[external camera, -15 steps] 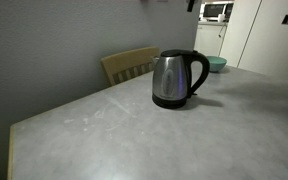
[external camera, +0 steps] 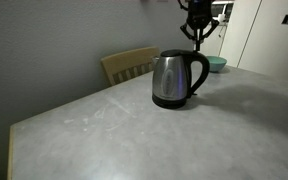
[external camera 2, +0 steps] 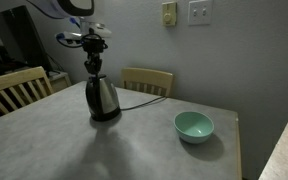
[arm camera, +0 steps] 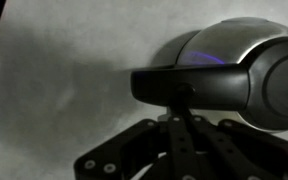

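A silver and black electric kettle (external camera: pixel 171 80) stands upright on the grey table. Its black handle (external camera: pixel 200 72) faces right in the first exterior view; the dark lid (arm camera: pixel 283 84) shows at the right of the wrist view. My gripper (external camera: pixel 196 49) points down just above the top of the handle. In the second exterior view, the gripper (external camera 2: pixel 93 73) hangs over the kettle (external camera 2: pixel 105 99) at its handle side. Its fingers are shut together, and nothing shows between them. Whether the fingertips touch the handle, I cannot tell.
A green bowl (external camera 2: pixel 194 127) sits on the table, well apart from the kettle. Wooden chairs (external camera 2: pixel 147 81) stand at the table's edge, and a dark cord (external camera 2: pixel 144 103) runs behind the kettle. The table's front area (external camera: pixel 134 145) is clear.
The gripper has come down from above the top of the first exterior view to just over the kettle's handle. The kettle and bowl have stayed where they were.
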